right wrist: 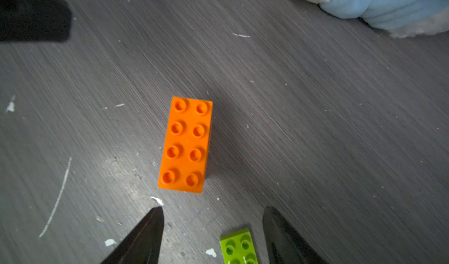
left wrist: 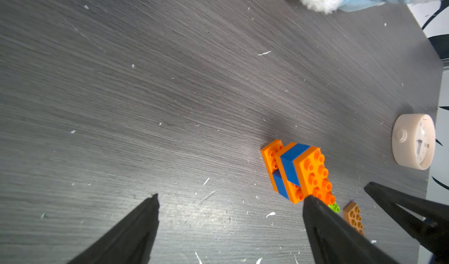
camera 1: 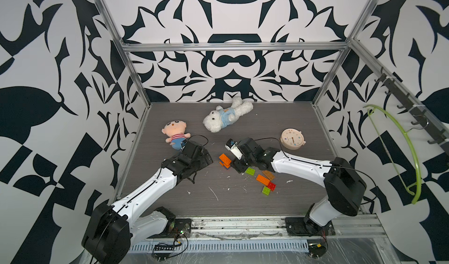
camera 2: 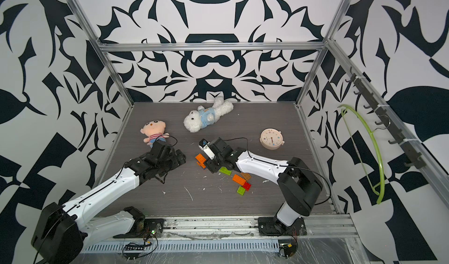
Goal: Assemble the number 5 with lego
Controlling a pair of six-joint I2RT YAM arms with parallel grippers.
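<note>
A stacked lego structure of orange and blue bricks stands on the table, its upper part offset from the base in the left wrist view. From above, its studded orange top fills the middle of the right wrist view. My left gripper is open and empty, to the left of the structure. Just right of it and higher, my right gripper has its fingers spread with nothing between them. A green brick lies on the table beneath that gripper.
Loose bricks lie front right of the structure: brown, orange, red and green. A white plush dog, a doll and a clock lie around. The front left table is bare.
</note>
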